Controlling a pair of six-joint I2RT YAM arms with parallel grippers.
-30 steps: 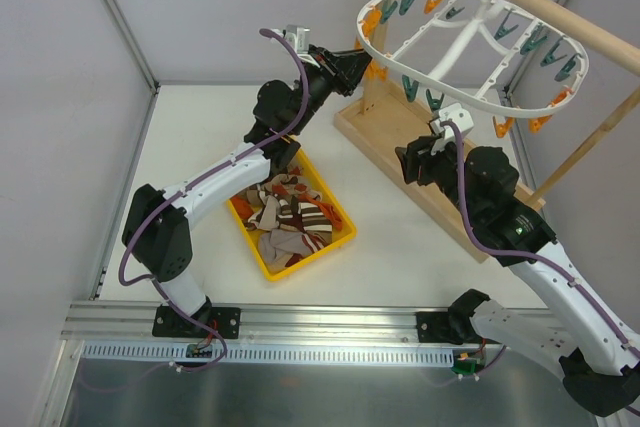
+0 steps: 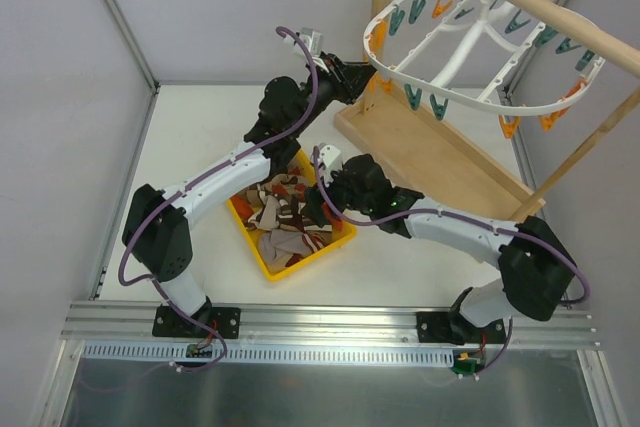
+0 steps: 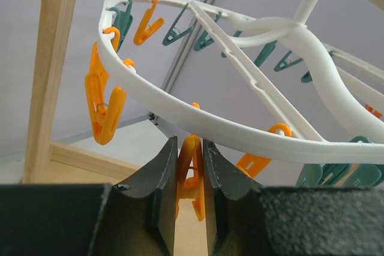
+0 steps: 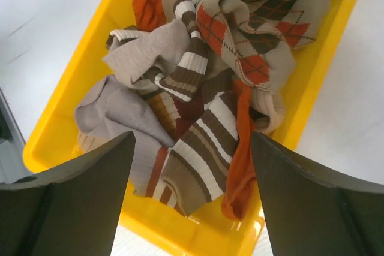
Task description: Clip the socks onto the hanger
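At the near rim of the round white hanger [image 3: 159, 103], my left gripper is shut on an orange clip [image 3: 191, 191] that hangs from the rim. No sock shows in that clip. The yellow bin [image 4: 60, 133] fills much of the right wrist view, with several patterned socks piled inside. Among them are a brown and white striped sock [image 4: 204, 151], a plain orange sock [image 4: 243, 166] and an argyle sock [image 4: 252, 58]. Over the bin's right part hovers my right gripper, its fingers wide apart and nothing between them.
More orange and green clips [image 2: 440, 105] hang around the hanger, all bare. A wooden stand [image 2: 450, 162] holds it up from a base at the back right. White table [image 2: 185, 132] is free left of the bin.
My right arm has swung left, away from beside the hanger to above the bin. The left gripper stays at the rim, and the hanger has shifted slightly to the right.
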